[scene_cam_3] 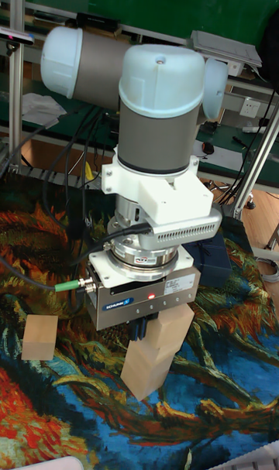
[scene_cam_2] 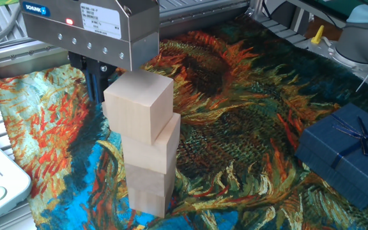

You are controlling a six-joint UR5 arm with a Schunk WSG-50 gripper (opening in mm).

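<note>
Pale wooden blocks stand in an uneven stack [scene_cam_2: 147,156], the top block [scene_cam_2: 138,105] sitting turned and slightly offset over those below. Just behind and left of that top block, dark fingers [scene_cam_2: 96,82] reach down from my gripper [scene_cam_3: 140,330]; their lower ends show beside the block in exterior view 2. Exterior view 3 shows the fingers close beside the stack [scene_cam_3: 149,369]. A thin pale edge shows at the left side of the top block, and I cannot tell whether it belongs to another block. The gap between the fingers is not clear.
A separate wooden block [scene_cam_3: 39,337] is on the patterned cloth, apart from the stack. A dark blue ribboned box [scene_cam_2: 347,153] lies to the right in exterior view 2, with open cloth between it and the stack. A white device [scene_cam_2: 2,176] is at the left edge.
</note>
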